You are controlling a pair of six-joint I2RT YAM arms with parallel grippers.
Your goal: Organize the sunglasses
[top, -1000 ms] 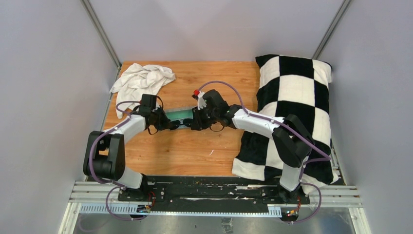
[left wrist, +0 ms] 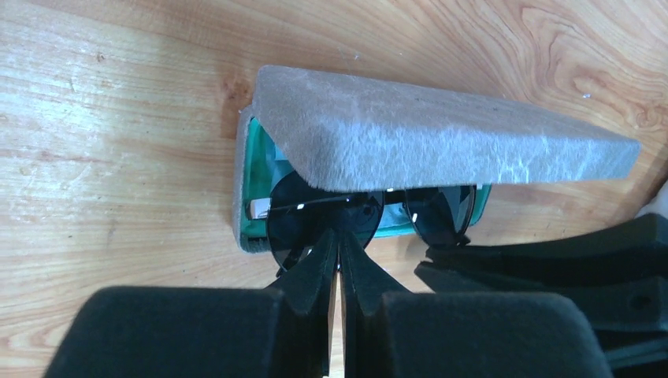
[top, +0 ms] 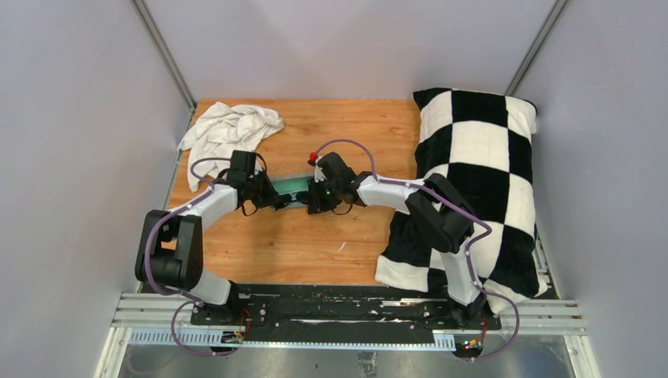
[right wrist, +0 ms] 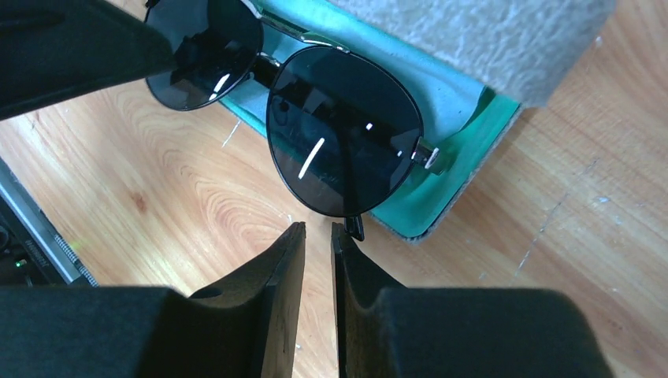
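The sunglasses (right wrist: 344,130), dark-lensed with a thin metal frame, lie partly in the open grey case (left wrist: 441,138), lined in teal. Their lower lens edges overhang its near side. At the lens on the left, my left gripper is shut on the sunglasses; the exact grip point is hidden by its fingers. My right gripper stands slightly open at the other end, just off the case's near edge. A dark temple tip (right wrist: 354,228) hangs beside its right-hand finger, and only table shows in the gap. From above, both grippers flank the case (top: 293,185).
A crumpled white cloth (top: 224,134) lies at the back left. On the right, a black-and-white checked cushion (top: 473,169) covers the table side. The wooden table (top: 315,252) is clear in front of the case, except for a small white mark.
The right arm has shifted slightly left and its elbow has come inward, with the gripper still near the case. Left arm, case and sunglasses look nearly unchanged.
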